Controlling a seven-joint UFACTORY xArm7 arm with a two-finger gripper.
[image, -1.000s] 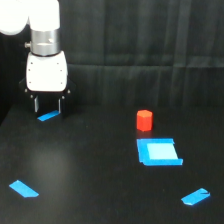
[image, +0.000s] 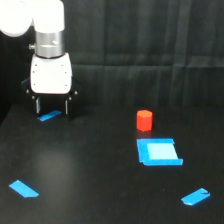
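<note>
My gripper (image: 52, 104) hangs at the upper left on a white arm, its two fingers apart with nothing visible between them, above a short blue tape strip on the dark table. A red block (image: 144, 120) stands right of centre, behind a blue-taped square (image: 172, 161) with a pale middle.
Blue tape strips lie at the front left (image: 24, 189) and front right (image: 196, 197). The rest of the black table (image: 100, 180) is bare, with a black curtain behind it.
The gripper has shifted slightly to the right; the block and tape look unchanged.
</note>
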